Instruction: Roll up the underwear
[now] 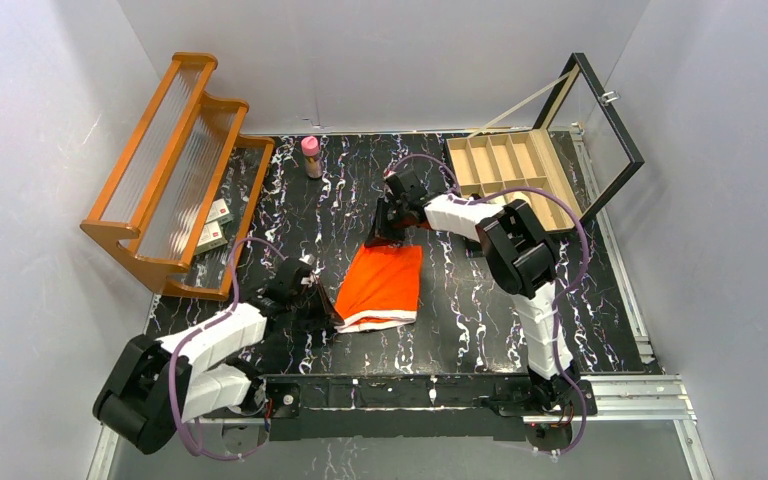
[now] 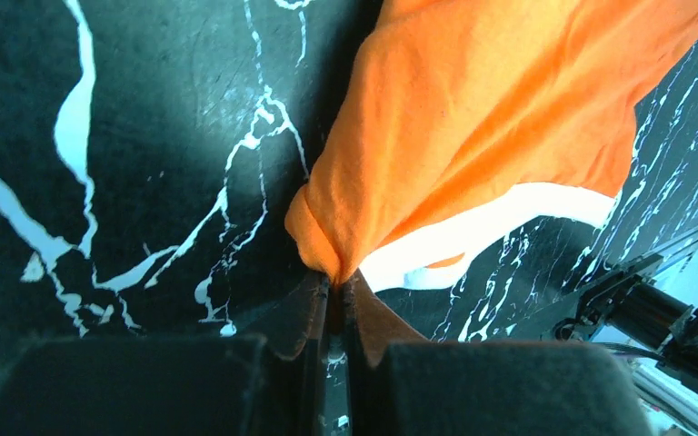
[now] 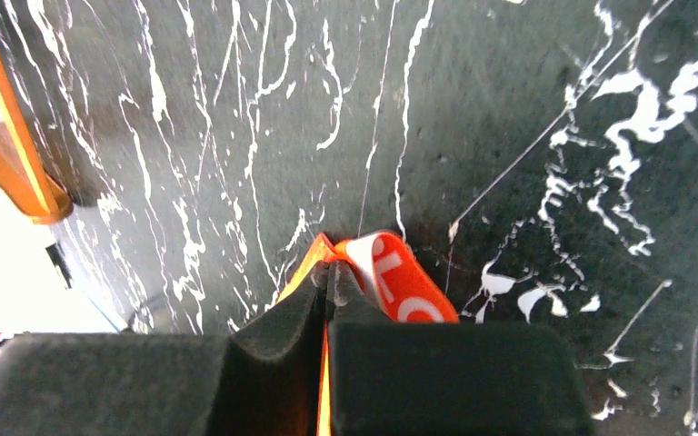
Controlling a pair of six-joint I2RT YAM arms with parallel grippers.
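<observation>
The orange underwear (image 1: 383,281) with white hems lies folded into a rough rectangle near the front middle of the black marbled table. At its front left corner my left gripper (image 1: 336,318) is shut on the fabric. In the left wrist view the orange cloth (image 2: 473,109) bunches to a point between those fingertips, with the white band hanging open beside it. My right gripper (image 1: 377,240) is shut on the back left corner. The right wrist view shows a bit of orange cloth with white lettering (image 3: 409,286) poking out past the fingertips.
A wooden shelf unit (image 1: 150,215) with small boxes stands at the left. A pink-capped bottle (image 1: 311,157) is at the back. The compartment box (image 1: 505,160) with its raised lid (image 1: 615,130) occupies the back right. Table right of the cloth is bare.
</observation>
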